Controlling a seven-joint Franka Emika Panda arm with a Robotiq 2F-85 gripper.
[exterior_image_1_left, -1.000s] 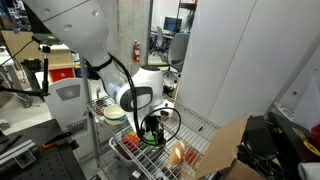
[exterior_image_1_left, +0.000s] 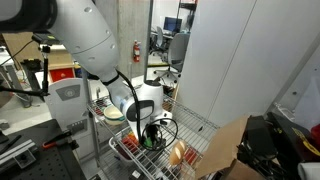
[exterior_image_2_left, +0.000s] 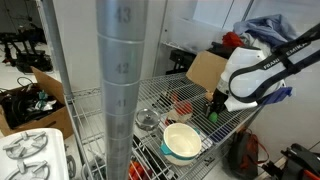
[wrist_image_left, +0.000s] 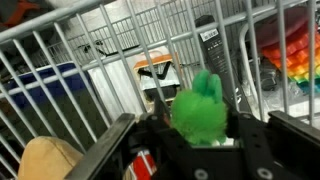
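A small green object (wrist_image_left: 201, 112) sits between the fingers of my gripper, which is shut on it in the wrist view. From the second exterior view, the gripper (exterior_image_2_left: 213, 102) is low over the wire rack (exterior_image_2_left: 160, 90), and the green object (exterior_image_2_left: 213, 117) shows just beneath it. The white arm hides much of the gripper in the first exterior view, where a bit of green (exterior_image_1_left: 147, 140) shows by the fingers. Whether the object touches the rack is hard to tell.
A white bowl (exterior_image_2_left: 181, 140) and a glass-like cup (exterior_image_2_left: 147, 119) stand on the rack left of the gripper. A tan, rounded item (exterior_image_1_left: 178, 153) lies right of it, with an open cardboard box (exterior_image_1_left: 222, 150) beyond.
The arm and gripper have shifted slightly lower and across the rack in the first exterior view. The surrounding items look unmoved.
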